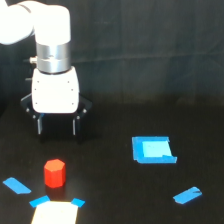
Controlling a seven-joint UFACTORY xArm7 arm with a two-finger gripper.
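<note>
My white arm ends in a gripper at the upper left, its two dark fingers spread apart with nothing seen between them. Below it, on the black table, stands a red hexagonal block. To the right lies a pale square framed in blue tape. At the bottom edge, partly cut off, is a cream square with blue tape at its upper corners.
Short strips of blue tape lie at the left and lower right. The middle and right of the black table are otherwise clear. A dark backdrop fills the rear.
</note>
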